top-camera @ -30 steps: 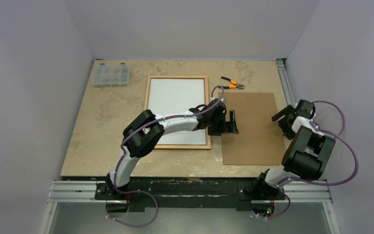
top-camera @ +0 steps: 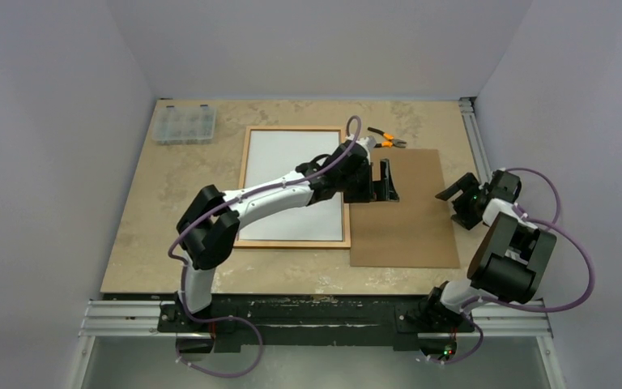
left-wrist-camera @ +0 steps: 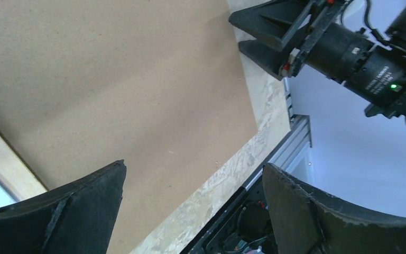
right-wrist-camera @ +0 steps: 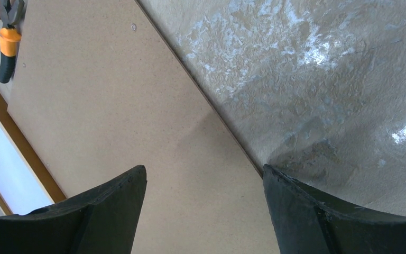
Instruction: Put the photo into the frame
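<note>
The brown board (top-camera: 409,235) lies flat on the table, its left edge right along the right side of the wooden frame (top-camera: 291,244). The frame's inside (top-camera: 279,166) is white; a separate photo cannot be made out. Above the board's left part is my left gripper (top-camera: 383,186), its fingers wide apart with only board (left-wrist-camera: 158,121) below. At the board's right edge, my right gripper (top-camera: 447,207) has its fingers apart and nothing held between them. In the right wrist view, one of its fingertips (right-wrist-camera: 275,177) is at the board's edge, apparently touching.
Orange-handled pliers (top-camera: 387,137) lie just behind the board. A clear compartment box (top-camera: 185,125) stands at the back left. Bare table (top-camera: 162,211) spreads left of the frame, while a narrow strip separates the board from the right rail (top-camera: 473,134).
The board has slid left and slightly back, up to the frame. My right gripper has moved left with its edge; my left gripper has shifted a little toward the back.
</note>
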